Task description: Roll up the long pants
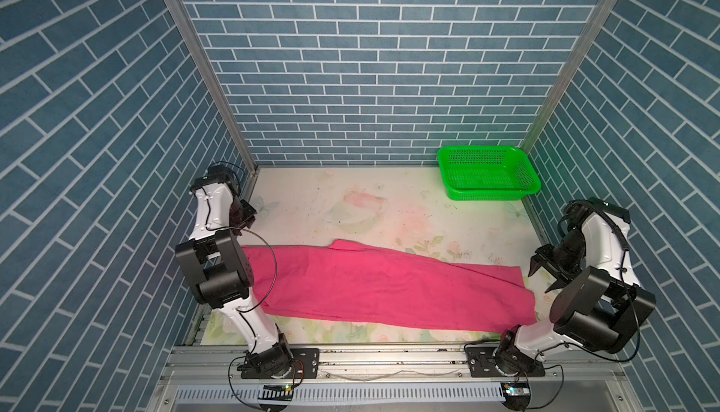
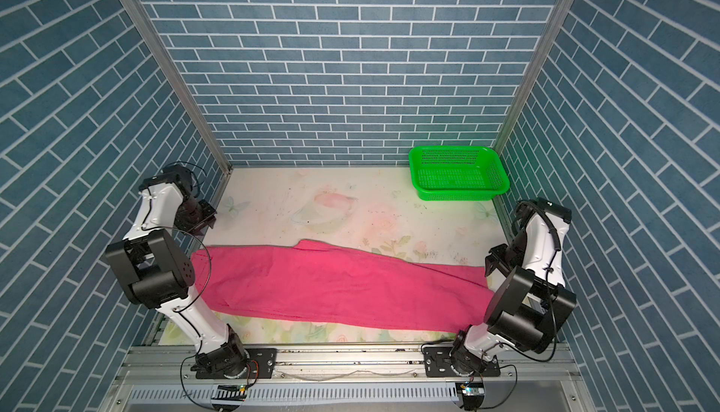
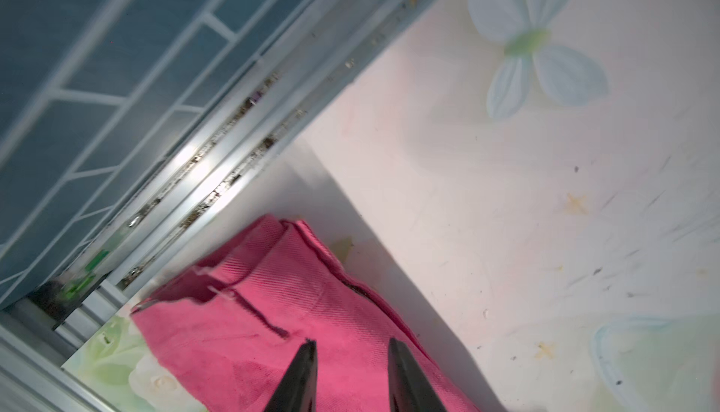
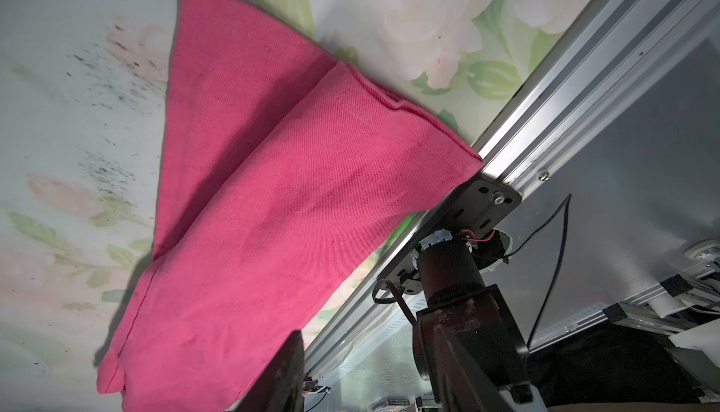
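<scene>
The pink pants [image 1: 390,288] lie flat in a long strip along the front of the table. Their left end [image 3: 247,292] shows a gaping edge and a small crease in the left wrist view. At the right end, one layer [image 4: 300,187] lies askew over another, with a wedge of the lower layer [image 4: 217,74] uncovered. My left gripper [image 1: 248,212] is above the table just beyond the pants' far left corner; its fingers [image 3: 303,374] are apart and empty. Off the pants' right end, my right gripper [image 1: 543,268] is open and holds nothing.
A green basket [image 1: 489,193] stands empty at the back right. Bare table [image 1: 300,202] stretches behind the pants. A metal rail [image 1: 390,355] runs along the front, and brick-patterned walls close in both sides.
</scene>
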